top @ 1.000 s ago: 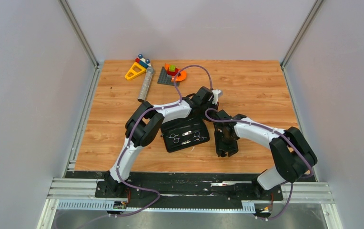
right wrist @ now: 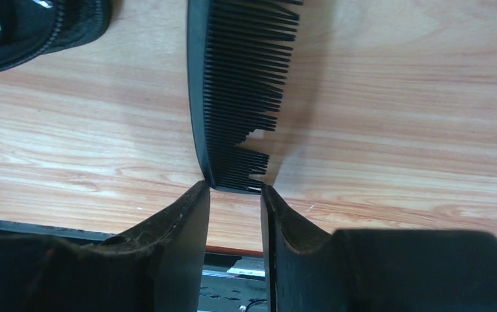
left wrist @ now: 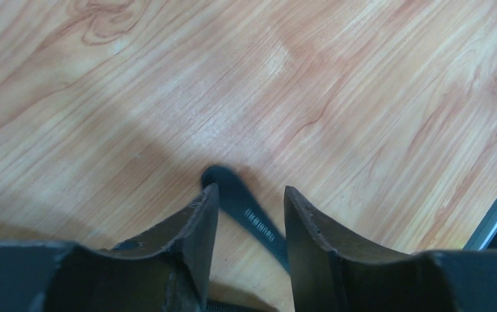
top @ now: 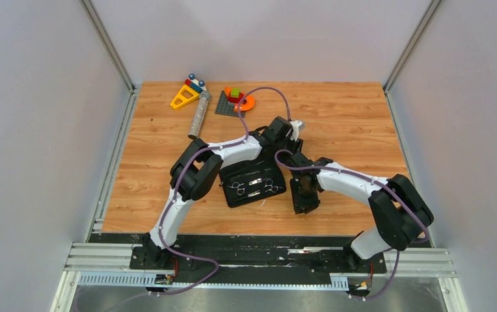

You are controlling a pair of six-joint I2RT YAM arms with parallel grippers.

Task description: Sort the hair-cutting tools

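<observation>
An open black case (top: pixel 252 195) with scissors and other slim tools lies mid-table; its corner (right wrist: pixel 51 32) shows in the right wrist view. A black comb (right wrist: pixel 229 97) lies on the wood, with my right gripper part open at its near end, one fingertip at each side. My left gripper is part open over a dark, slim handle-like piece (left wrist: pixel 249 214), which lies on the wood between and beyond its fingertips. In the top view both grippers are largely hidden under their arms, to the right of the case.
Toy blocks (top: pixel 235 97), a yellow toy (top: pixel 182 97) and a silver cylinder (top: pixel 200 114) lie at the back left. The table's back right (top: pixel 350 110) is clear. The front edge runs close below my right gripper.
My right arm's wrist has shifted slightly left and downward in the top view. My left wrist has moved very slightly. The case and toys are unchanged.
</observation>
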